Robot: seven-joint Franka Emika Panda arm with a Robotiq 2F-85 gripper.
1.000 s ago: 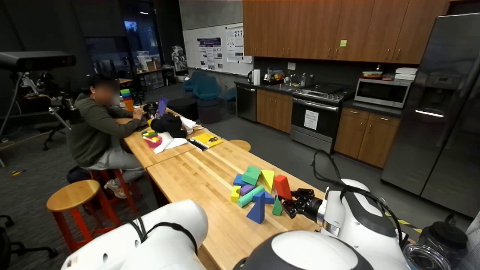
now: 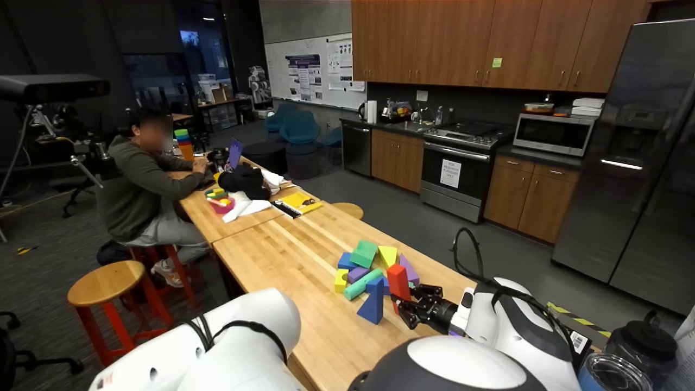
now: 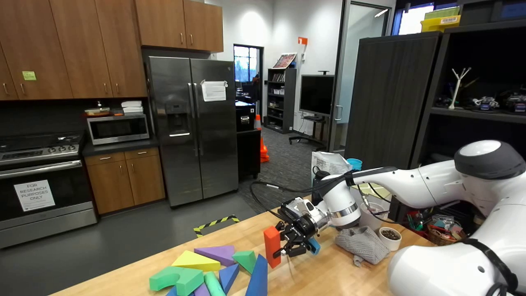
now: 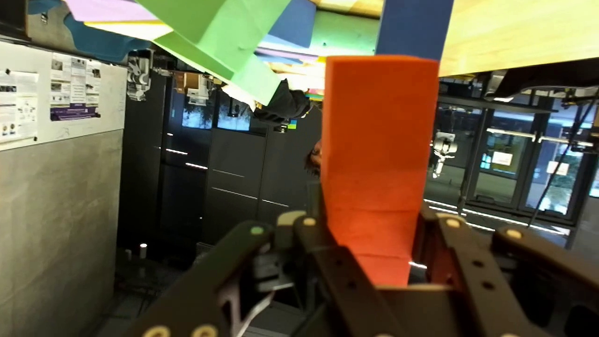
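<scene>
A red rectangular block (image 2: 398, 284) stands upright in my gripper (image 2: 406, 309), which is shut on its lower part. In the wrist view the red block (image 4: 380, 135) fills the space between the two fingers, its long end reaching away from them. From the other side, the red block (image 3: 272, 246) appears close to the tabletop; whether its base touches the wood I cannot tell. Just beside it is a tall blue triangular block (image 2: 372, 305), standing on the table. In exterior view 2 the gripper (image 3: 279, 241) reaches in from the right.
Several blocks lie clustered close by, among them a green arch (image 3: 180, 279), a yellow wedge (image 3: 196, 260), a purple wedge (image 3: 217, 253) and a green cylinder (image 2: 364, 284). A grey cloth (image 3: 362, 243) and a small pot (image 3: 390, 237) sit behind the gripper. Bare table (image 2: 277, 254) extends leftward.
The gripper has carried the red block lower and toward the near side of the table. The block was tilted and is now more upright. It now hides the small green wedge from exterior view 1.
</scene>
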